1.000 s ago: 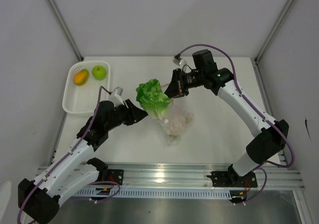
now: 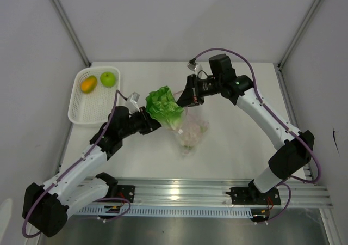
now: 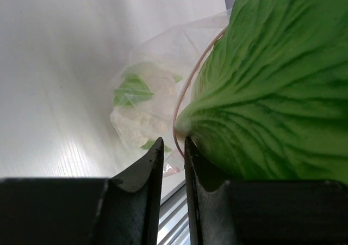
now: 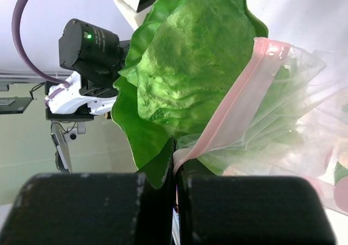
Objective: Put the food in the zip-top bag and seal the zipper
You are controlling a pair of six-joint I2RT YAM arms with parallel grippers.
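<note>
A large green lettuce [image 2: 165, 107] fills the mouth of a clear zip top bag [image 2: 191, 130] with a pink zipper strip [image 4: 239, 92]; the bag hangs down over the table. My right gripper is shut on the bag's rim beside the lettuce. My left gripper is at the lettuce's lower left, fingers nearly together against the bag's edge and leaf; exactly what lies between them is hard to see.
A white basket [image 2: 80, 106] with a yellow-orange mango [image 2: 88, 84] and a green apple [image 2: 108, 79] sits at back left. The table's right part [image 2: 244, 141] is clear.
My left gripper has moved slightly to the right, toward the lettuce, and closed in at its edge. The lettuce has shifted a little left, and so has my right gripper.
</note>
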